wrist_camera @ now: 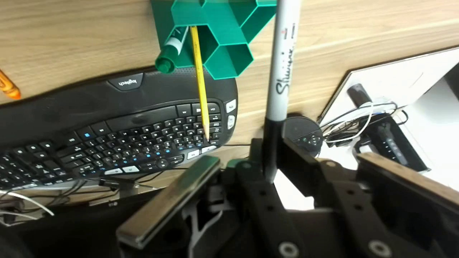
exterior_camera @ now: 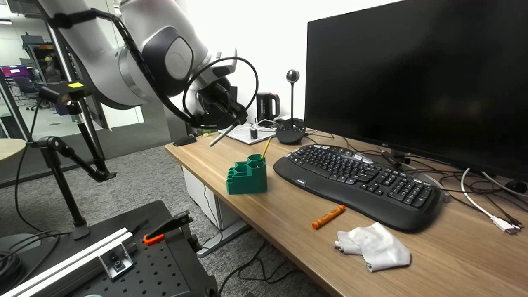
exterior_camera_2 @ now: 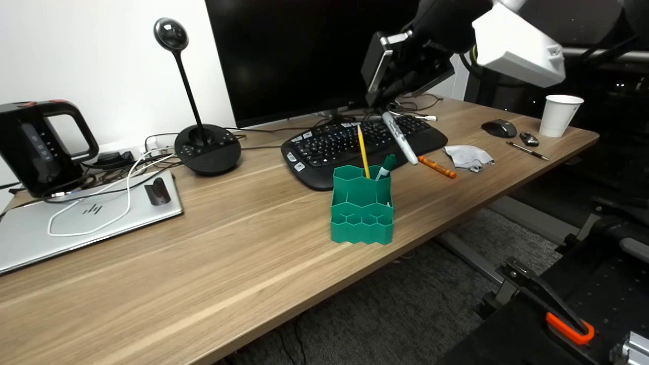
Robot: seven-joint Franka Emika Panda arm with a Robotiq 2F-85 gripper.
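A grey Sharpie marker with a black end (wrist_camera: 282, 73) is held in my gripper, whose fingers close around the black end. In exterior view 1 the gripper (exterior_camera: 240, 118) is raised above the desk, with the marker (exterior_camera: 223, 135) slanting down to the left. In exterior view 2 the marker's (exterior_camera_2: 399, 137) free end points down, above and right of the green honeycomb holder (exterior_camera_2: 362, 232) as seen there. A yellow pencil (exterior_camera_2: 363, 152) and a green-capped marker (exterior_camera_2: 387, 164) stand in the holder. An orange crayon-shaped marker (exterior_camera: 328, 217) lies on the desk.
Behind the holder is a black keyboard (exterior_camera: 361, 183) below a large monitor (exterior_camera: 416, 89). A crumpled grey cloth (exterior_camera: 374, 246) lies near the crayon. The webcam stand (exterior_camera_2: 208, 149) and laptop (exterior_camera_2: 91, 216) are on the holder's other side, with bare wood between.
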